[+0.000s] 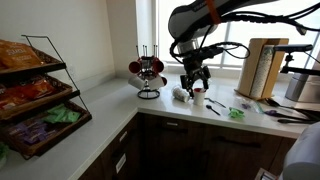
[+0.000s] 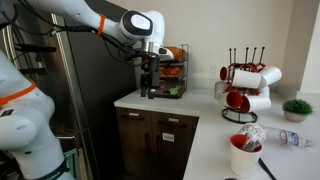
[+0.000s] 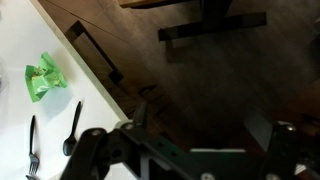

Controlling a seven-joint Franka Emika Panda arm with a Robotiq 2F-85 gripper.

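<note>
My gripper is open in the wrist view, its two dark fingers wide apart with only the dark floor between them. In exterior view 2 the gripper (image 2: 151,90) hangs above the front of the counter, pointing down. A crumpled green wrapper (image 3: 45,77), a dark spoon (image 3: 72,129) and a dark fork (image 3: 33,146) lie on the white counter, to the left of the gripper in the wrist view. A white cup (image 2: 244,160) with a red inside stands on the counter, a clear crumpled item at its top.
A rack with red and white mugs (image 2: 256,102) stands farther back, near a clear bottle (image 2: 290,137) lying down. Tiered snack shelves (image 1: 38,90) occupy the counter's other end. Between rack and shelves, the white counter (image 1: 100,115) is largely bare.
</note>
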